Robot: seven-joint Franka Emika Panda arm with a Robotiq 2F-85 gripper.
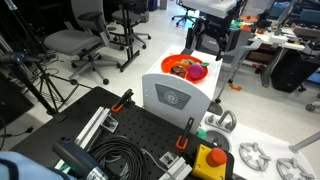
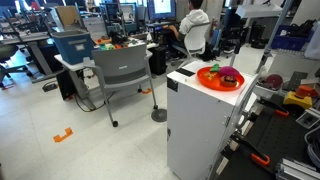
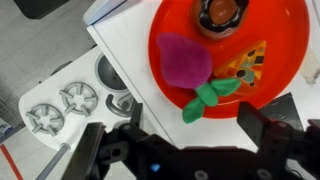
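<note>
A red plate (image 3: 283,78) holds a purple toy vegetable (image 3: 184,61) with green leaves (image 3: 210,98), a toy pizza slice (image 3: 244,66) and a brown toy doughnut (image 3: 236,22). In exterior view 1 the plate (image 1: 168,64) rests on a white stand, with the purple toy (image 1: 197,72) at its near right side. My gripper is open above the plate, its dark fingers (image 3: 265,128) wide apart and nothing between them. The leaves point toward the gap between the fingers. From exterior view 2 the plate (image 2: 207,80) and purple toy (image 2: 229,74) also show.
The white stand (image 1: 174,95) has a narrow top. A toy stove (image 3: 55,112) with a small sink (image 3: 112,75) lies lower down beside it. Near the stand's foot are coiled black cables (image 1: 118,158) and a red button on a yellow box (image 1: 211,163).
</note>
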